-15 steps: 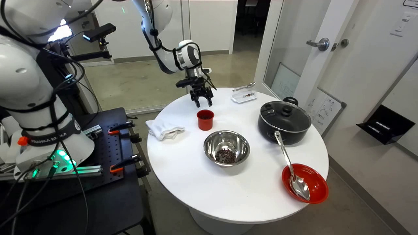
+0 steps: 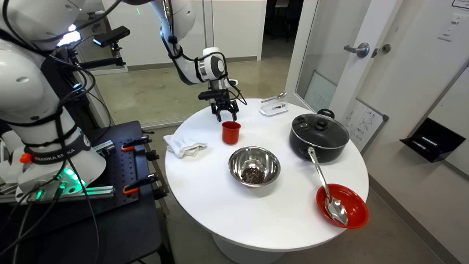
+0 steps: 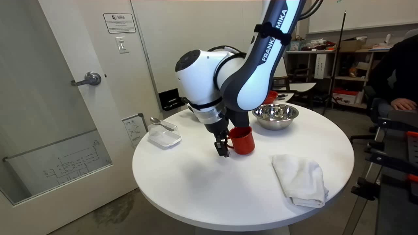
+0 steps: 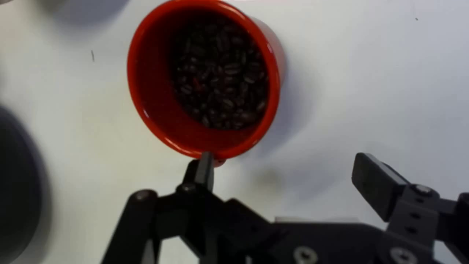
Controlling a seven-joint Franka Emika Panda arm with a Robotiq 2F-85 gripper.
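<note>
A red mug [image 2: 231,134] stands on the white round table [image 2: 211,206], its opening facing up in the wrist view with dark coffee beans [image 4: 226,81] inside. Right behind it, in exterior view 1, my gripper [image 2: 226,118] is low and open, with wide-spread fingers. In the wrist view, one fingertip [image 4: 204,169] overlaps the mug's rim beside a bit of the handle [image 4: 219,162]; the other is well off to the right. Between them I see only bare table. Exterior view 2 has the mug's handle [image 3: 230,143] on the gripper's side; whether a finger touches it I cannot tell.
A steel bowl [image 2: 237,160] holding some beans sits in front of the mug. Around are a white cloth [image 2: 184,146], a lidded black pot [image 2: 318,151], a red bowl [image 2: 360,211] with a large spoon, and a clear tray [image 2: 273,109]. The table's front left is clear.
The gripper has come slightly lower and nearer the mug. In exterior view 1 the mug's opening looks flatter and its beans no longer show; the mug seems slightly tilted.
</note>
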